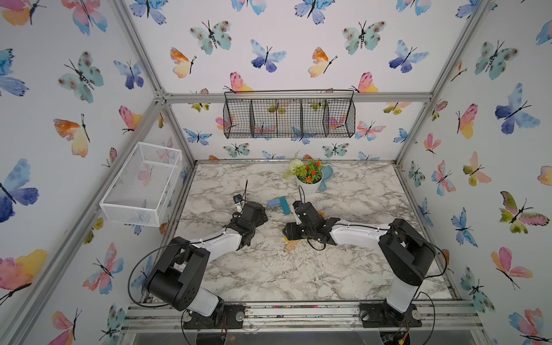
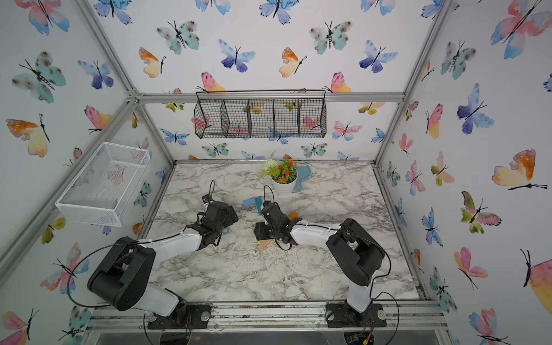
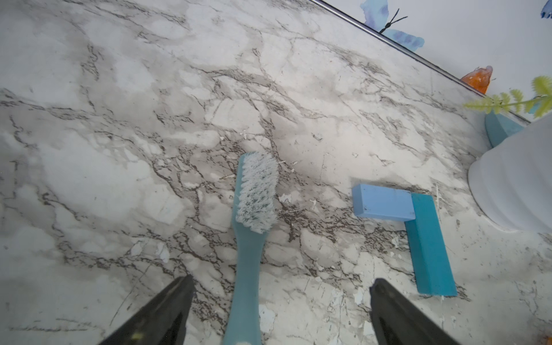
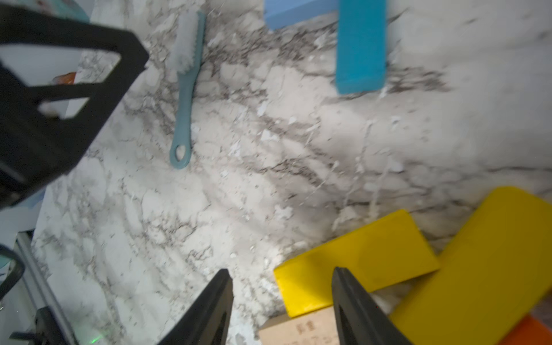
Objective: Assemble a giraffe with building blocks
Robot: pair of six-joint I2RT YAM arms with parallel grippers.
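Observation:
A light blue block (image 3: 382,202) and a teal block (image 3: 430,244) lie touching at a corner angle on the marble table. Over the block pile hovers my right gripper, its fingers parted with nothing held. Beneath it, in the right wrist view, are a yellow block (image 4: 356,261), a larger yellow block (image 4: 480,270), a wooden block (image 4: 302,329) and a bit of an orange block (image 4: 532,332). My left gripper stands open and empty above the handle of a blue-grey brush (image 3: 248,258). From the top left view the right arm covers most of the pile.
Behind the blue blocks stands a white flower pot (image 1: 310,184), with a blue object (image 1: 325,175) beside it. A white mesh basket (image 1: 141,184) hangs on the left wall, a black wire rack (image 1: 287,118) at the back. Open table lies in front and far left.

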